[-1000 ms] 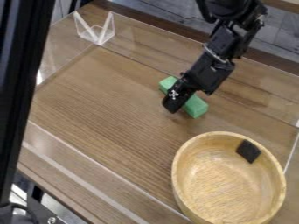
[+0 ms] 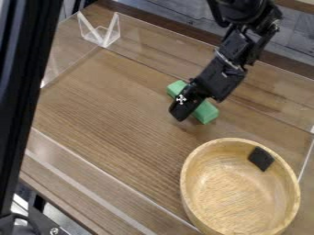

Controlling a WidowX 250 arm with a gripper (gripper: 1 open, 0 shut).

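A green block (image 2: 204, 112) lies on the wooden table just right of the middle, partly hidden under the black gripper (image 2: 185, 103). My gripper reaches down from the upper right with its tip over the block's near left side. It looks shut, and nothing clearly shows between its fingers.
A round beige bowl (image 2: 240, 204) with a black patch (image 2: 260, 158) on its inner wall stands at the lower right. A clear plastic object (image 2: 101, 33) stands at the upper left. The left and middle of the table (image 2: 98, 119) are bare.
The gripper has shifted very slightly; the block and bowl look to be in the same places.
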